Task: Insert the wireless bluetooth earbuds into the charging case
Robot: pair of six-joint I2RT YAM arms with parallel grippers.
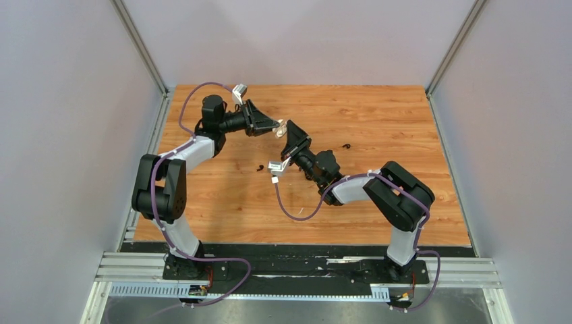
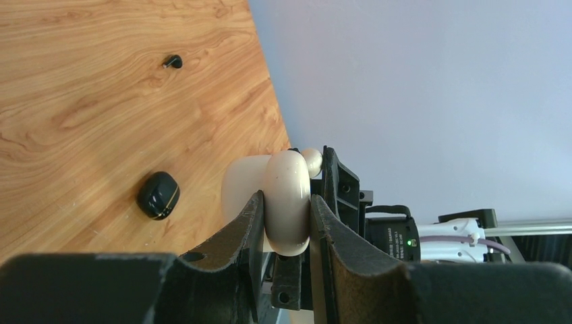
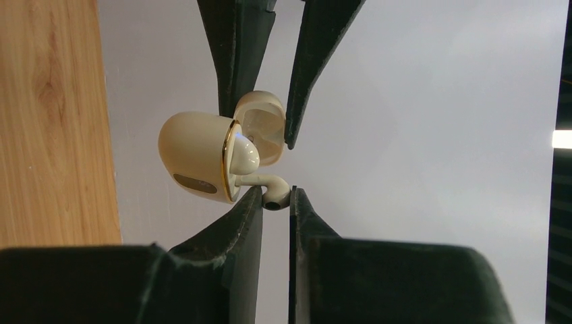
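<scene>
In mid-air near the table's middle, my left gripper is shut on the white charging case (image 3: 192,148), which has its lid (image 3: 263,118) open toward the right wrist camera. One earbud (image 3: 244,156) sits in the case. Another earbud (image 3: 275,194) is between the fingertips of my right gripper, its stem pointing into the case beside the first. The top view shows both grippers meeting at the case, which they partly hide.
A black case (image 2: 158,195) and small black earbuds (image 1: 346,146) (image 1: 260,168) lie on the wooden table (image 1: 364,115). Pale walls surround it, and the back of the table is clear.
</scene>
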